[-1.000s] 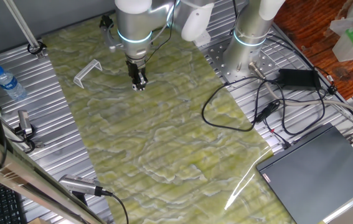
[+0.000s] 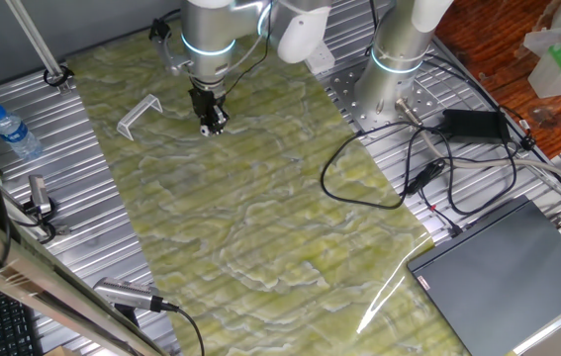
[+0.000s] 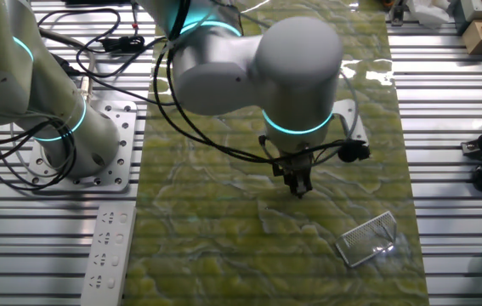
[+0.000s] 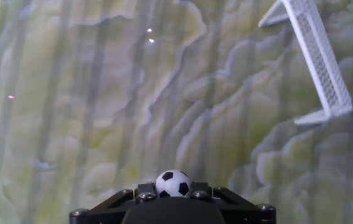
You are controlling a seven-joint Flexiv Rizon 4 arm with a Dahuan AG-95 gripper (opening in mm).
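Observation:
A small black-and-white soccer ball (image 4: 174, 182) sits between the fingers of my gripper in the wrist view, and the fingers are shut on it. In exterior view 1, the gripper (image 2: 211, 127) points down over the back part of the green mat, with a bit of white at its tips. A white toy goal with a net (image 4: 316, 59) lies ahead and to the right in the wrist view. Exterior view 1 puts this goal (image 2: 140, 116) left of the gripper, a short gap away. The ball is hard to make out in exterior view 2.
The marbled green mat (image 2: 250, 227) is otherwise bare. Beside it are a water bottle (image 2: 13, 132), a closed laptop (image 2: 508, 277), looped black cables (image 2: 334, 193) and a camera on a stand (image 2: 127, 294). A power strip (image 3: 107, 255) lies near the arm's base.
My gripper has shifted a little to the left and back in exterior view 1, toward the goal's side. The goal has stayed where it was.

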